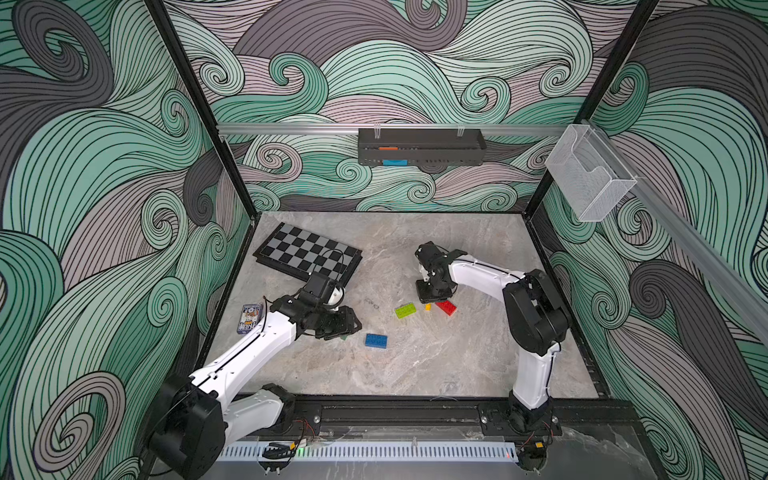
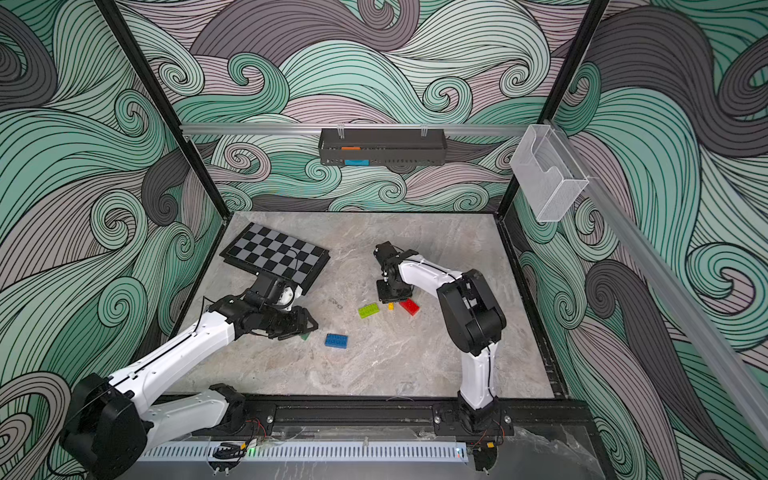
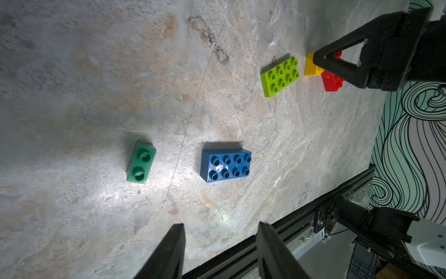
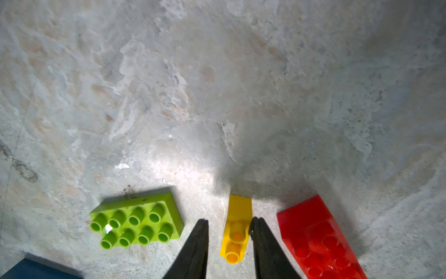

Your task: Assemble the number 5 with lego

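Note:
Each brick lies loose on the grey table. In the left wrist view a dark green brick point(image 3: 140, 162) lies left of a blue brick point(image 3: 226, 165); my left gripper hangs above the table, fingers open and empty. In the right wrist view a lime green brick point(image 4: 138, 218) is at left, a narrow yellow brick point(image 4: 238, 216) in the middle and a red brick point(image 4: 320, 239) at right. My right gripper is open above the yellow brick, its right fingertip overlapping the brick's edge in view; contact cannot be told.
A chessboard point(image 1: 308, 254) lies at the table's back left, and a card box point(image 1: 249, 318) at the left edge. A black tray point(image 1: 421, 152) and a white mesh basket point(image 1: 588, 176) hang above. The table's back middle and front right are bare.

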